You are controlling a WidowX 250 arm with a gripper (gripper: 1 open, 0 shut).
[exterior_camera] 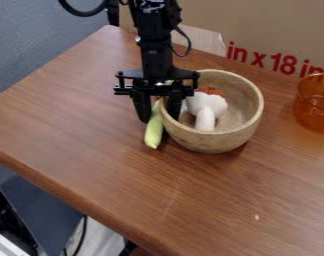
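My black gripper (158, 100) hangs down at the left rim of a wooden bowl (232, 135), its fingers low beside the upper end of a pale green, elongated vegetable (154, 128). That vegetable lies on the table just left of the bowl. Inside the bowl are a white object (205, 112) and a small orange piece (212, 91) behind it. The fingertips are partly hidden by the vegetable and bowl, and I cannot tell whether they are closed on anything.
An orange transparent container (314, 105) stands at the right edge. A cardboard box (272, 35) is at the back. The wooden table (111, 180) is clear at the left and front, with its edge running along the lower left.
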